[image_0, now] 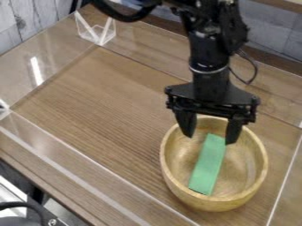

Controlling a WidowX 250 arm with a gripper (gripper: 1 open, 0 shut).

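Note:
A tan oval bowl (250,180) sits at the lower right of the table, with a green rectangular block (207,165) lying inside it. My black gripper (207,124) is open above the back part of the bowl, its two fingers spread apart, with nothing seen held between them.
The wooden table (94,106) is clear to the left and middle. A clear plastic holder (98,31) stands at the back left. A dark cable hangs at the lower left corner, and another runs beside the arm.

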